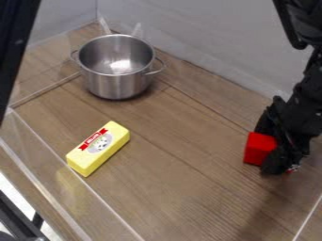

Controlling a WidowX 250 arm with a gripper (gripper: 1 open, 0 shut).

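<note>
A red block [258, 149] rests on the wooden table at the right. The black gripper [277, 141] is low over it, reaching in from the right, its fingers around the block and partly covering it. Whether the fingers are closed on the block is hard to tell.
A steel pot [116, 66] with two handles stands at the back left. A yellow box [97, 150] with a red label lies at the front left. The middle of the wooden table [170, 160] is clear, with a pale wall behind.
</note>
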